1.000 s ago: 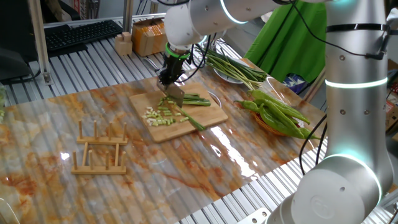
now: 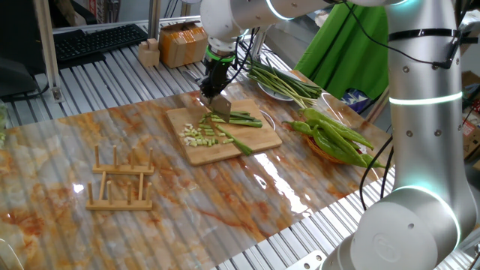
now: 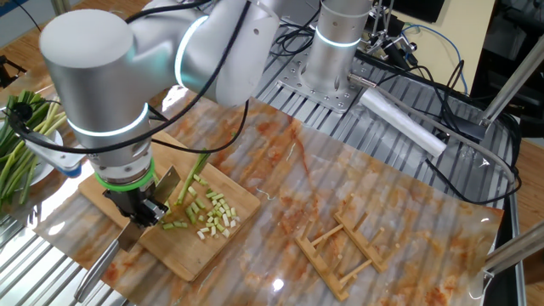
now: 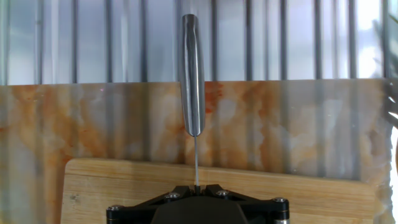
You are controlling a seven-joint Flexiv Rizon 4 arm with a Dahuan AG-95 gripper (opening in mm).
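My gripper is shut on a metal knife (image 4: 193,74), whose silver handle points away from it. In the second exterior view, that handle (image 3: 99,270) sticks out past the edge of the wooden cutting board (image 3: 189,265). The blade (image 2: 223,108) stands upright, low over the board among the green onions; whether its edge touches the wood cannot be told. Chopped onion pieces (image 2: 196,137) are scattered on the board's left part. Longer green stalks (image 2: 244,117) lie right of the blade.
A wooden peg rack (image 2: 120,201) stands left on the marbled sheet. Right of the board are a basket of green peppers (image 2: 334,141) and a plate of long green onions (image 2: 283,82). Between rack and board the surface is clear.
Over the last second, the gripper and knife have moved a little to the right in the first exterior view. The board and the onions on it have shifted the same way.
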